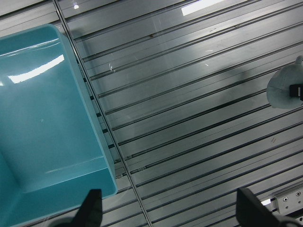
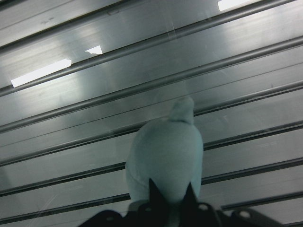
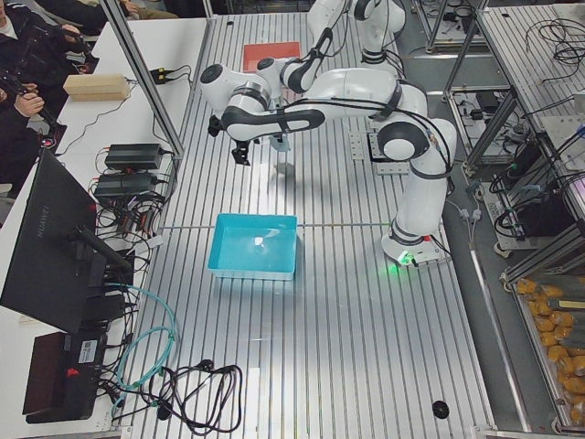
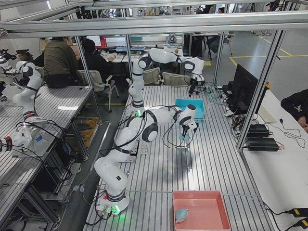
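Observation:
A pale blue-grey soft object, small and rounded with a short tip, is held by my right gripper above the slatted table; the left wrist view shows it at the right edge (image 1: 281,90). My left gripper hangs high beside the teal bin (image 1: 47,123), its two dark fingertips wide apart with nothing between them. The teal bin looks empty apart from glare. At the far end, the pink bin (image 4: 201,209) holds another pale blue-grey object (image 4: 181,215).
Both arms reach over the table's middle from the same side. Metal plates (image 1: 289,201) lie near the arm bases. Cables (image 3: 201,393) and a monitor (image 3: 55,238) are along one side. Bare slatted table surrounds the teal bin.

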